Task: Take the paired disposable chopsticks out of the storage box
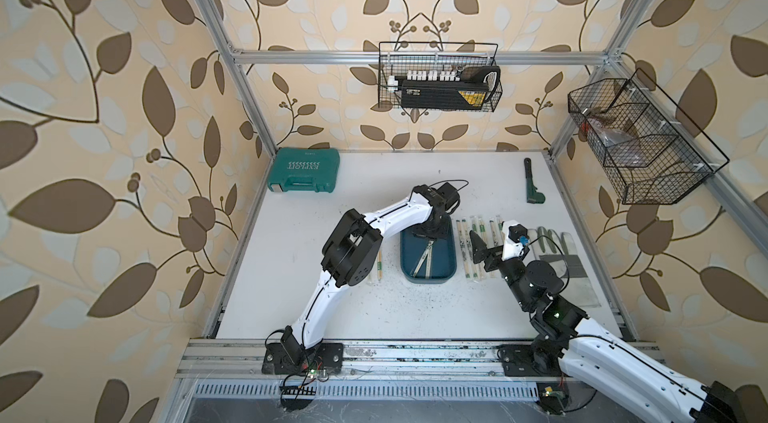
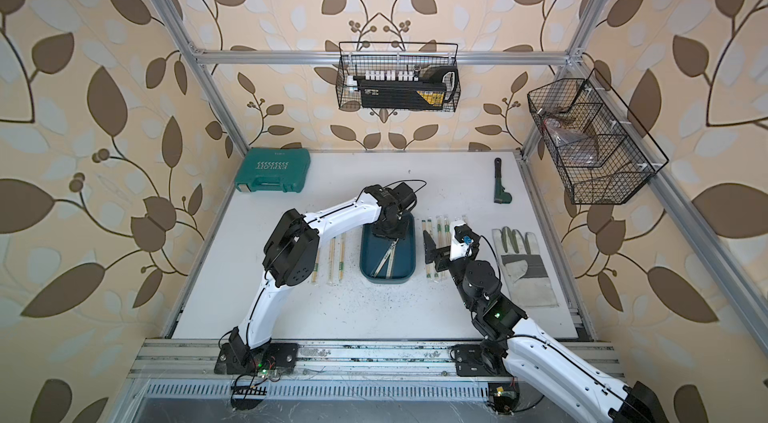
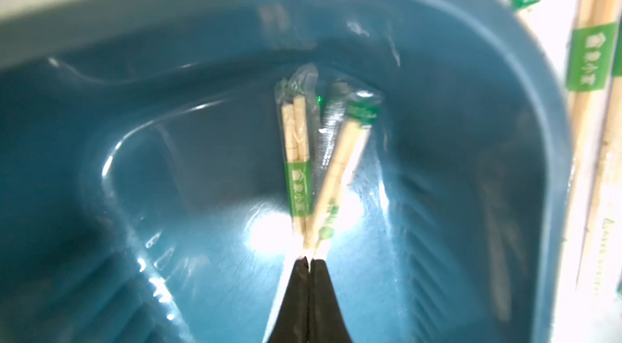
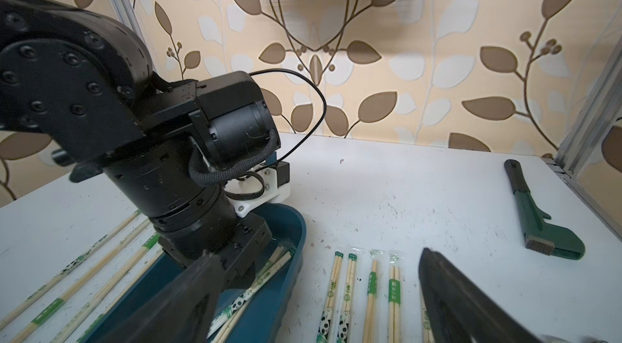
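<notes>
A dark teal storage box [image 1: 408, 269] [image 3: 492, 51] holds packaged chopsticks [image 3: 298, 187] [image 2: 385, 259], crossing or lying close together. My left gripper is down inside the box, its tips shut over the chopsticks, nothing visible between them; the arm hides the box's back part in both top views. My right gripper [image 2: 434, 251] hangs to the right of the box, open and empty, its blurred fingers wide apart in the right wrist view.
Rows of chopsticks [image 2: 341, 255] [image 4: 394, 297] lie either side of the box. A green case [image 1: 304, 169] is back left, a green tool [image 1: 534, 195] back right, gloves [image 2: 524, 279] front right. The back middle is clear.
</notes>
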